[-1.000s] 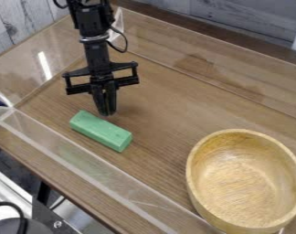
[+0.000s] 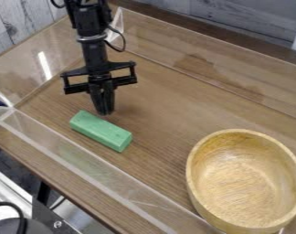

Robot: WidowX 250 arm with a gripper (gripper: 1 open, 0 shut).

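My black gripper (image 2: 104, 102) hangs low over the wooden table, upper left of centre, just above and behind a green rectangular block (image 2: 100, 130). It looks shut, with nothing visible between its narrow fingers. The block lies flat on the table, apart from the gripper.
A large round tan bowl (image 2: 242, 178) sits at the lower right. The wooden table (image 2: 187, 82) is clear in the middle and toward the back right. Black cables lie at the lower left corner, by the table's edge.
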